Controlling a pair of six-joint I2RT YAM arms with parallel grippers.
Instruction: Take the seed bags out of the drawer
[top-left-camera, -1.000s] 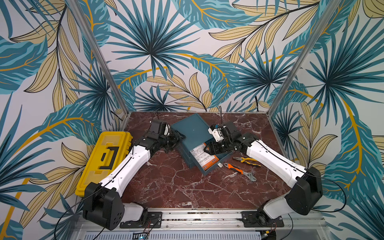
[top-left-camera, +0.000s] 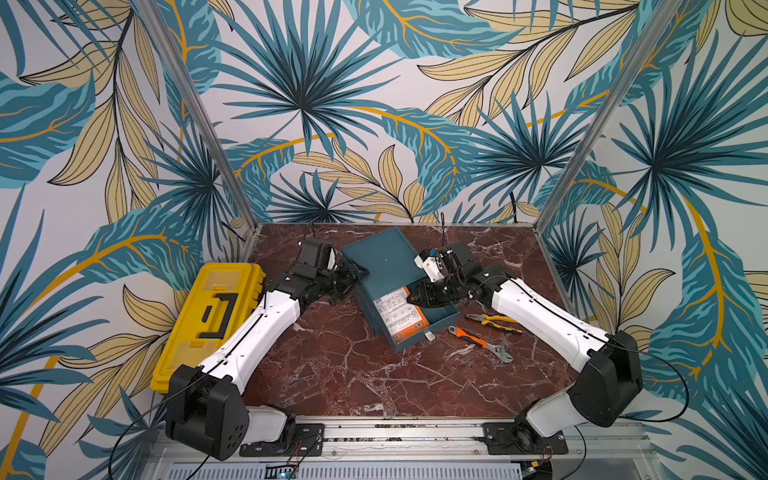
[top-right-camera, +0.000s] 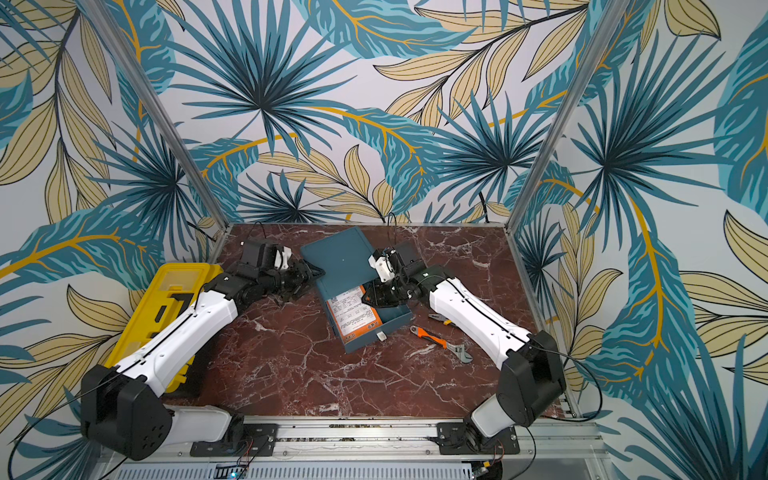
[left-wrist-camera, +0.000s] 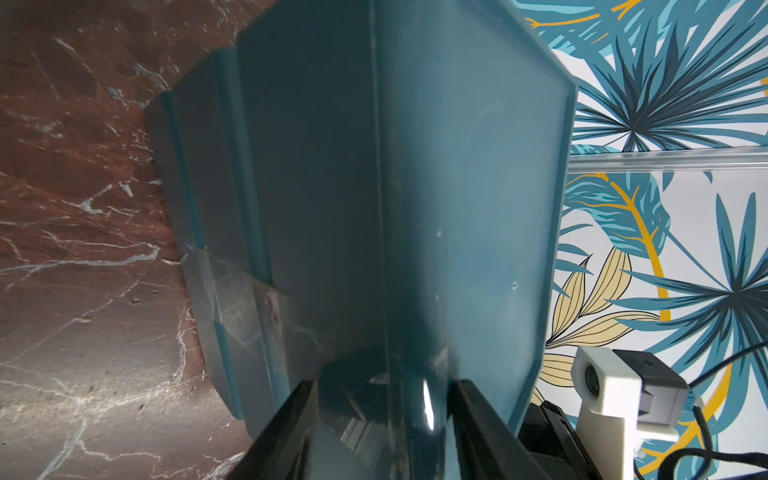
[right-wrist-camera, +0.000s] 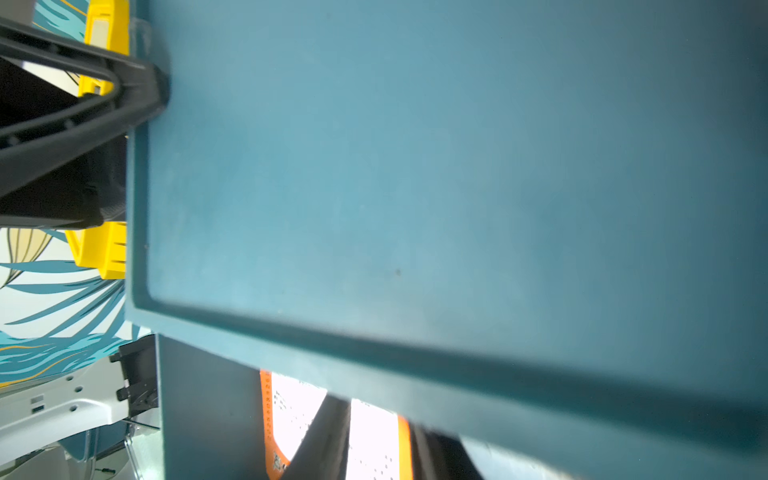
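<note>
The blue-grey cabinet (top-left-camera: 388, 256) stands mid-table with its drawer (top-left-camera: 411, 341) pulled out toward the front. A white seed bag (top-left-camera: 392, 310) with orange ends and printed text lies in the drawer; whether others lie beneath it cannot be seen. My left gripper is shut on the cabinet's raised side edge. Over the right part of the drawer, my right gripper is partly open, fingertips pointing down past the cabinet's front rim. The washed-out bag (right-wrist-camera: 297, 404) shows between and beside its fingers; contact with it cannot be judged.
A yellow toolbox (top-left-camera: 209, 320) stands at the left. Right of the drawer lie an orange-handled wrench (top-left-camera: 480, 342) and yellow pliers (top-left-camera: 494, 321). The marble tabletop (top-left-camera: 320, 372) in front is clear.
My right gripper has shifted only slightly; the left arm looks still.
</note>
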